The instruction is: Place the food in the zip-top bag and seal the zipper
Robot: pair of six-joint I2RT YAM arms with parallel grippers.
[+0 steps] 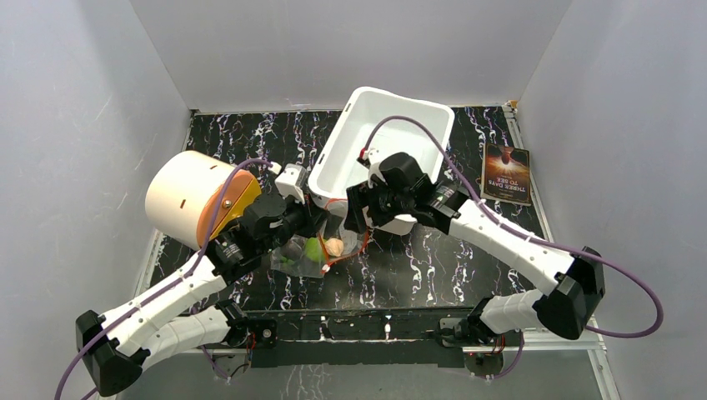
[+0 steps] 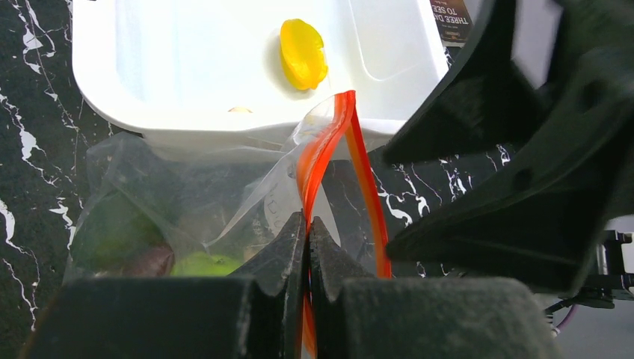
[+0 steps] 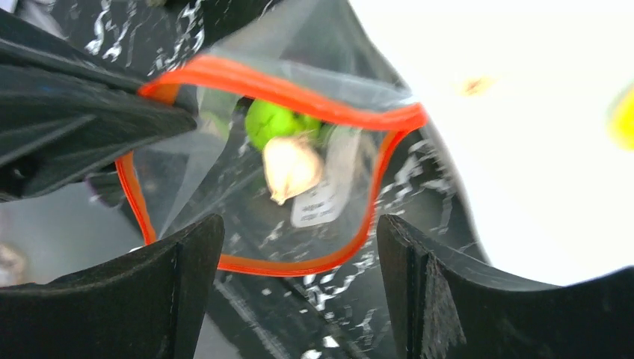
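Observation:
A clear zip top bag (image 1: 293,258) with an orange zipper edge (image 3: 295,96) stands with its mouth spread. Pinching that orange rim, my left gripper is shut on the bag's edge. Inside the bag lie a tan, garlic-like bulb (image 3: 290,168), a green food piece (image 3: 271,123) and a dark reddish item (image 2: 149,262). My right gripper is open beside the mouth, nothing between its fingers; the bulb shows beyond them, within the bag. A yellow food piece (image 2: 303,56) rests in the white bin (image 2: 187,45).
The white bin (image 1: 367,104) stands right behind the bag. A white and orange cylinder (image 1: 188,196) is at the left, and a book (image 1: 506,173) lies at the right. Open table (image 1: 442,267) extends to the front right.

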